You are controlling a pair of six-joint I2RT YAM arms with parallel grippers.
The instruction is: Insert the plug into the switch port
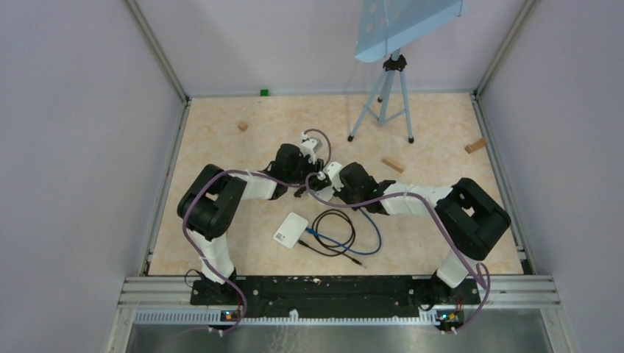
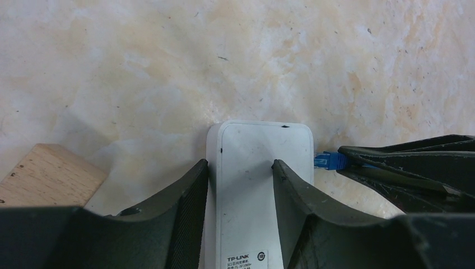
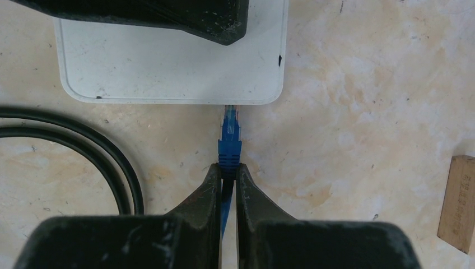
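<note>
The white TP-LINK switch [image 2: 257, 162] lies flat between the arms, its top showing in both wrist views. My right gripper is shut on the blue cable plug [image 3: 229, 147]. The plug's clear tip meets the switch's near edge in the right wrist view, and part of that tip still shows outside the edge. The port itself is hidden, so how deep the tip sits cannot be told. My left gripper stands part open at the switch, one finger along its left side and the other over its top; contact is unclear.
A second white box [image 1: 291, 230] lies nearer the front with a blue cable attached. Coiled black cable [image 1: 335, 232] lies beside it. Wooden blocks [image 1: 393, 164] are scattered about, and a tripod [image 1: 383, 110] stands at the back.
</note>
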